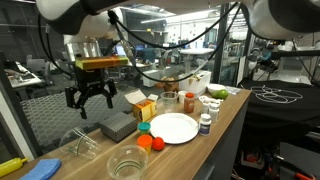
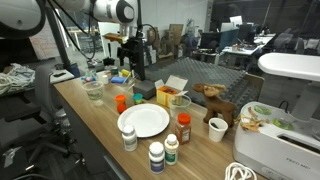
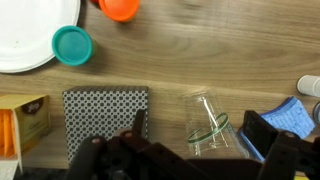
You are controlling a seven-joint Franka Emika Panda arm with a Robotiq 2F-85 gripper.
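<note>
My gripper stands open above the table, its two fingers wide apart in the wrist view with nothing held. Below and between them lies a clear glass point(image 3: 207, 125), apparently on its side. The same glass point(image 1: 80, 145) shows at the left in exterior view 1, well beneath the gripper point(image 1: 95, 108). To its left in the wrist view is a grey textured block point(image 3: 104, 115), and to its right a folded blue cloth point(image 3: 288, 118). Teal point(image 3: 73, 45) and orange point(image 3: 119, 8) cups stand near the white plate point(image 3: 28, 30).
A clear plastic cup point(image 1: 127, 162) is near the table's front edge. Behind the plate are an open yellow box point(image 1: 143, 104) and an orange-red jar point(image 1: 189, 102). White bottles point(image 1: 205, 124) stand at the right. In the wrist view, bare wood point(image 3: 200, 55) lies beyond the glass.
</note>
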